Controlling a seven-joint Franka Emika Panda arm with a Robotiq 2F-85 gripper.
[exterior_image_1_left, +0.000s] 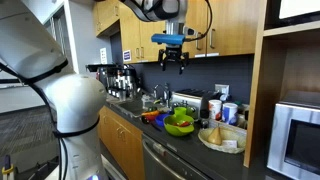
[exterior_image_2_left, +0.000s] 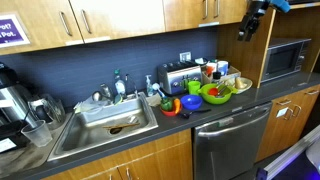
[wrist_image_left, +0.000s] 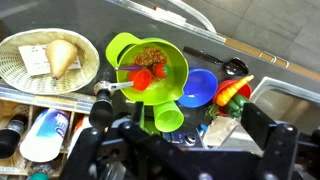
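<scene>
High above the counter, my gripper (exterior_image_1_left: 173, 68) stands open, its two dark fingers wide apart with nothing between them. In the wrist view the open gripper looks down on a green bowl (wrist_image_left: 175, 62) that holds something brown and red-headed utensils (wrist_image_left: 143, 79). A green cup (wrist_image_left: 168, 117) sits by the bowl's near rim. To its right are a small blue bowl (wrist_image_left: 199, 88) and vegetables: an orange carrot (wrist_image_left: 242, 82), something red and something green. A woven basket (wrist_image_left: 20, 72) on the left carries a pear (wrist_image_left: 61, 57).
Cans and jars (wrist_image_left: 46, 133) stand along the backsplash. A toaster (exterior_image_2_left: 180, 76) is behind the bowl, a sink (exterior_image_2_left: 115, 122) to one side, a microwave (exterior_image_1_left: 297, 138) to the other. Upper cabinets (exterior_image_1_left: 235, 35) hang near the arm. Bare counter (wrist_image_left: 105, 20) borders the front edge.
</scene>
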